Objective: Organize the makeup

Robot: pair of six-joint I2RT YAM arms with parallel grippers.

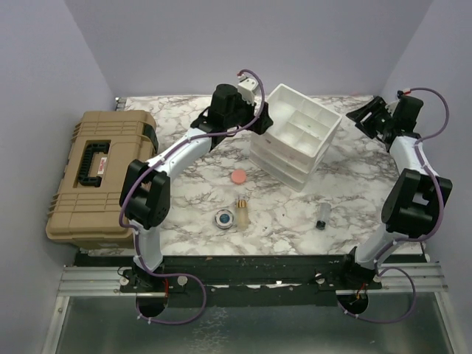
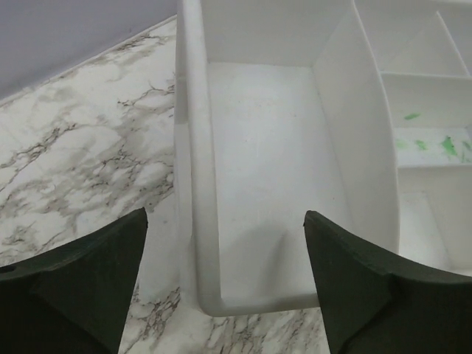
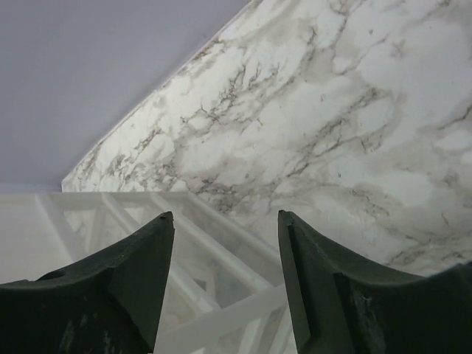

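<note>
A white plastic organizer (image 1: 298, 125) stands angled at the back centre. My left gripper (image 1: 262, 119) is at its left corner; in the left wrist view its fingers stand apart, either side of the organizer's wall (image 2: 203, 184). My right gripper (image 1: 366, 114) is open above bare marble to the organizer's right; the organizer's rim (image 3: 221, 315) shows below it in the right wrist view. On the table lie a pink round item (image 1: 238, 176), a round compact (image 1: 224, 218), a pale bottle with gold top (image 1: 242, 220) and a clear dark-ended tube (image 1: 323, 214).
A large tan case (image 1: 99, 192) fills the left side. Grey walls surround the marble table (image 1: 192, 251) at back and sides. The front middle and right of the marble have free room.
</note>
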